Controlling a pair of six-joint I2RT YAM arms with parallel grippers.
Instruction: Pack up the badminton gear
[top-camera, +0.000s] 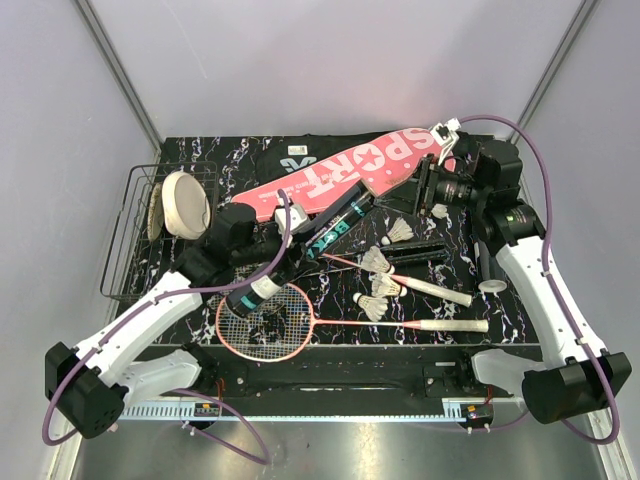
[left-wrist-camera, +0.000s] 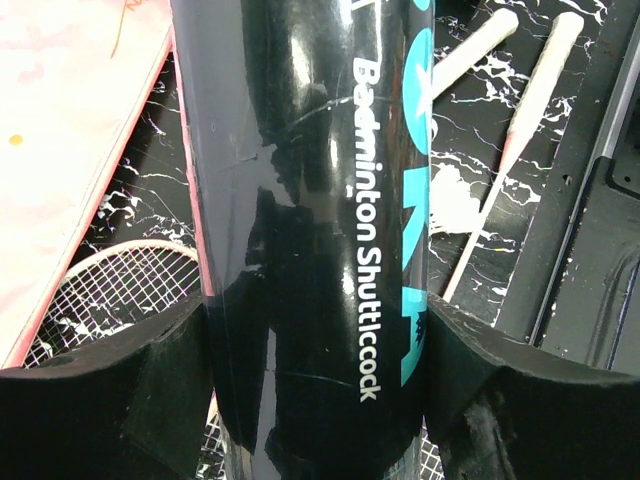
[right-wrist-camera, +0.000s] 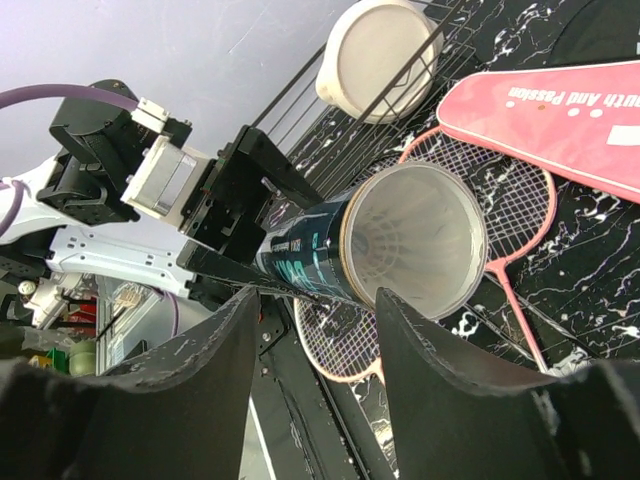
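My left gripper (top-camera: 300, 240) is shut on a dark shuttlecock tube (left-wrist-camera: 310, 200), held slanted above the table between its two fingers. The tube's open, empty-looking mouth (right-wrist-camera: 420, 240) faces my right gripper, whose fingers (right-wrist-camera: 215, 375) stand apart with nothing visible between them. Several white shuttlecocks (top-camera: 398, 231) lie loose on the marbled tabletop. One racket (top-camera: 265, 322) rests near the front edge, its handle to the right; another racket handle (top-camera: 437, 290) lies just behind it. At the back spreads a pink SPORT bag (top-camera: 340, 172).
A wire rack (top-camera: 125, 240) with white dishes (top-camera: 186, 205) stands at the left. Dark cylindrical objects (top-camera: 420, 255) lie mid-table, and a grey cylinder (top-camera: 490, 265) is at the right. Free tabletop is limited, mainly around the shuttlecocks.
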